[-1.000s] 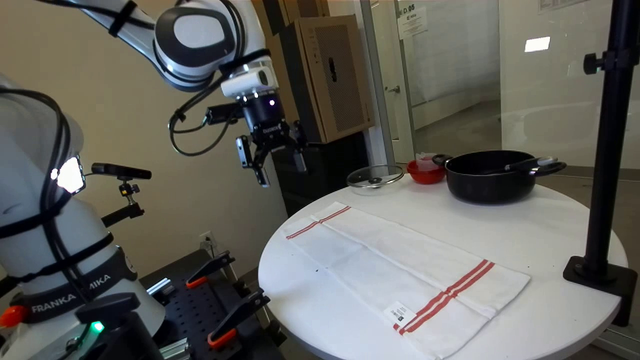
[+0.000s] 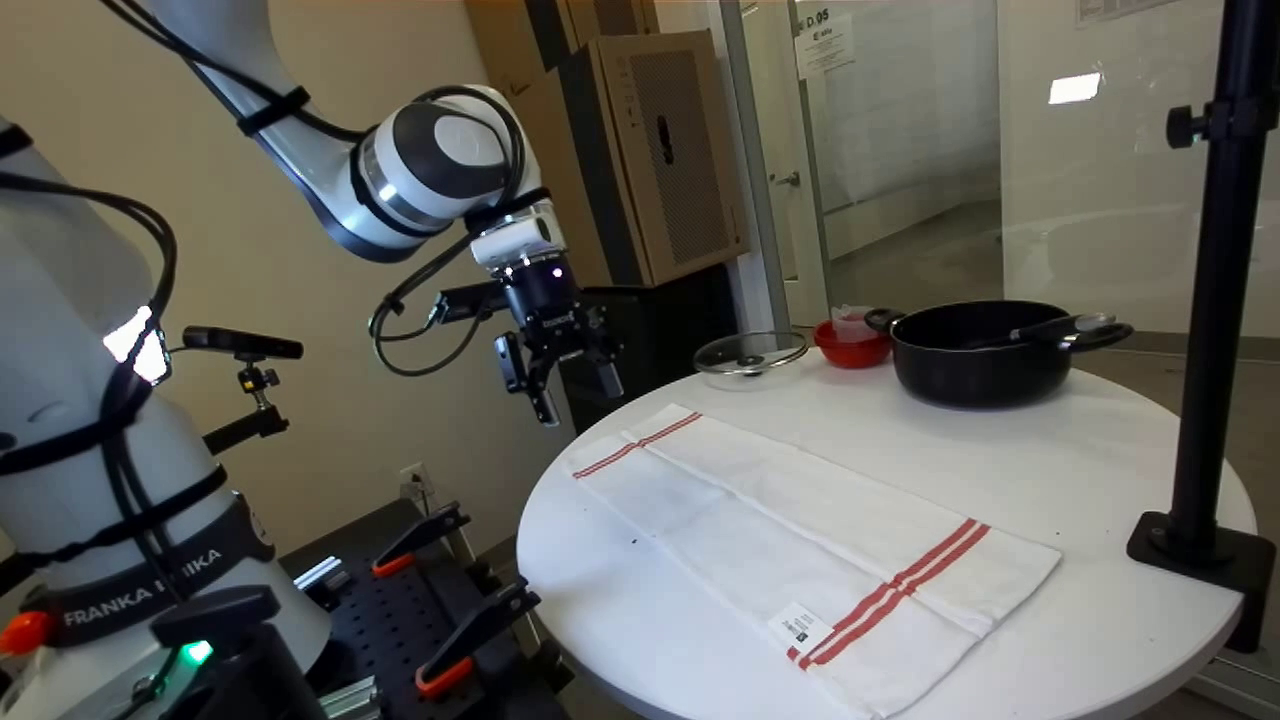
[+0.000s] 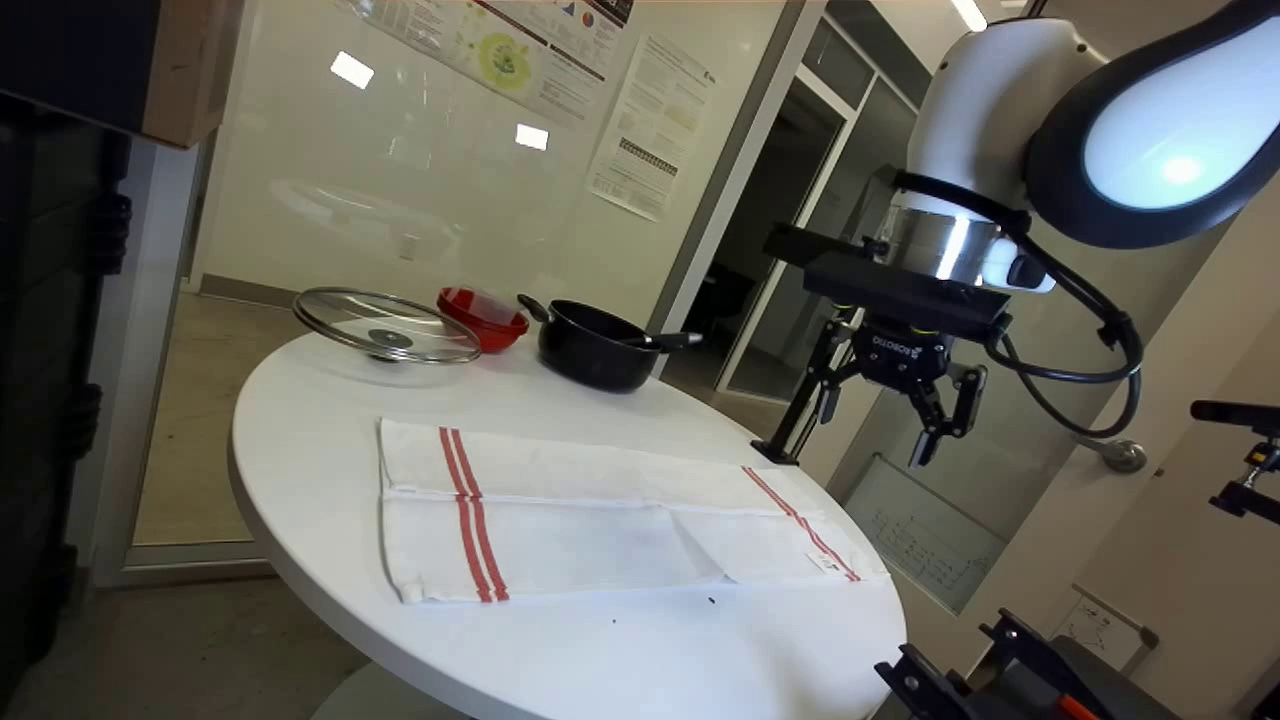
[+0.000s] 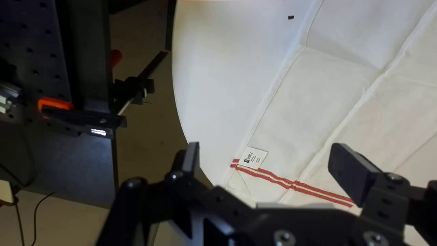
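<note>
A white towel with red stripes (image 2: 768, 504) lies flat and folded lengthwise on the round white table (image 2: 1080, 474). Its paper tag (image 4: 252, 157) shows by one striped end in the wrist view. My gripper (image 2: 582, 402) hangs in the air above the table's edge on the robot's side, clear of the cloth. In exterior view 2 the gripper (image 3: 872, 434) has its fingers spread wide, with nothing between them. From the wrist, the towel's striped tag end appears between and beyond the two fingers.
Toward the back stand a black pot (image 2: 978, 366) with a utensil across it, a red bowl (image 2: 853, 348) and a glass lid (image 2: 751, 355). A black pole (image 2: 1203, 360) rises at the table's edge. Clamps (image 2: 480, 630) sit on the robot's bench. Bare table surrounds the towel.
The arm has lowered and shifted slightly right in exterior view 1, bringing the gripper closer to table height. Towel, pot, bowl and lid have not moved.
</note>
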